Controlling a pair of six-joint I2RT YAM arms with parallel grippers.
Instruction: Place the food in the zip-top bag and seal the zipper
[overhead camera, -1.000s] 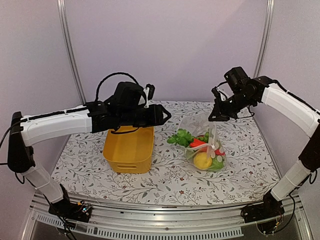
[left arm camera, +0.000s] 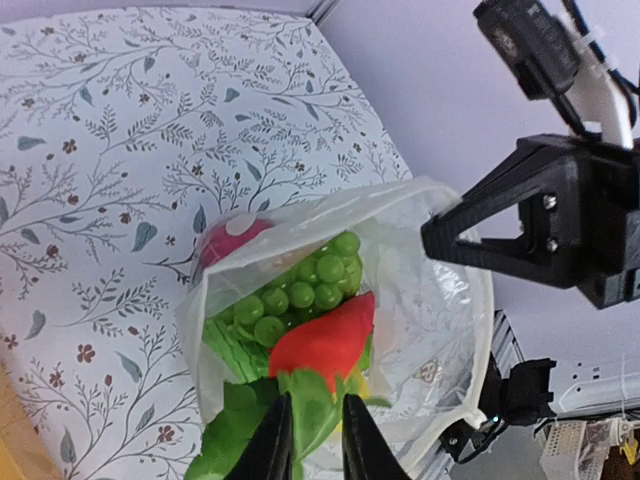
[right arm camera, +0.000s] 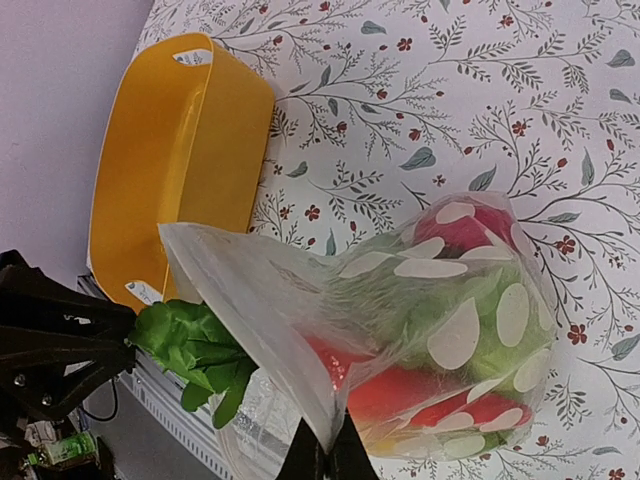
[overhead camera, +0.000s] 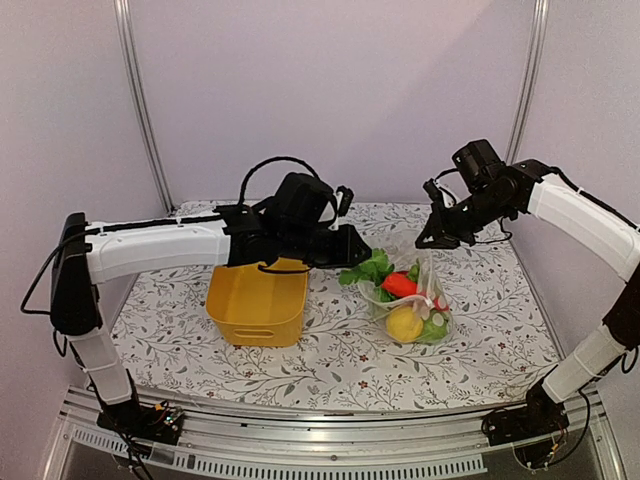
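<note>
The clear zip top bag sits on the table with its mouth open. Inside are a red pepper, green grapes and a yellow food item; more items press against its printed side. Leafy greens poke out through the mouth toward the left. My left gripper is at those leaves, its fingertips apart; leaf shows between and beyond them. Whether they touch the leaf is unclear. My right gripper is shut on the bag's rim, holding that edge up.
A yellow bin stands left of the bag, under the left arm; the part of its inside that shows is empty. The patterned table is clear in front of the bag and to its right.
My left gripper came down and right to the greens. The greens went slightly inward toward the mouth. The right gripper stays at the rim, shifted slightly.
</note>
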